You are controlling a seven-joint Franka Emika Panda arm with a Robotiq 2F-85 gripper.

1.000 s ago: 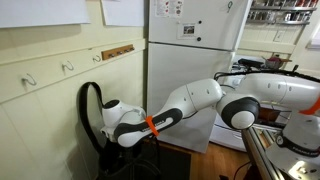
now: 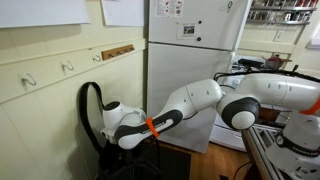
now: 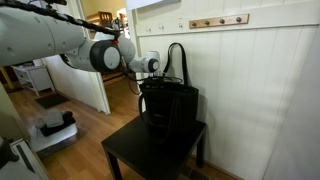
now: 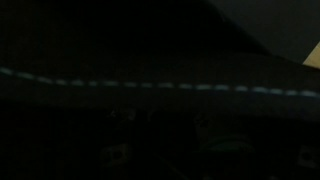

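A black bag [image 3: 170,112] stands on a dark low table [image 3: 135,145] against the white panelled wall, its strap looping up in exterior view 2. In exterior view 1 the strap [image 2: 84,105] rises beside the wall, to the left of the arm's end. My gripper [image 2: 112,150] points down at the bag; dark material hides most of its fingers there. Up close in the wrist view, dark fabric [image 4: 160,95] with a pale stitched line crosses the frame. Faint finger parts show spread apart along the bottom, and the fingers are open. Whether any fabric lies between them is too dark to tell.
A wooden hook rack [image 3: 220,20] and single metal hooks [image 2: 29,79] are fixed to the wall above. The white fridge [image 2: 185,85] stands behind the arm. Open wooden floor [image 3: 90,150] lies to the table's left in exterior view 2.
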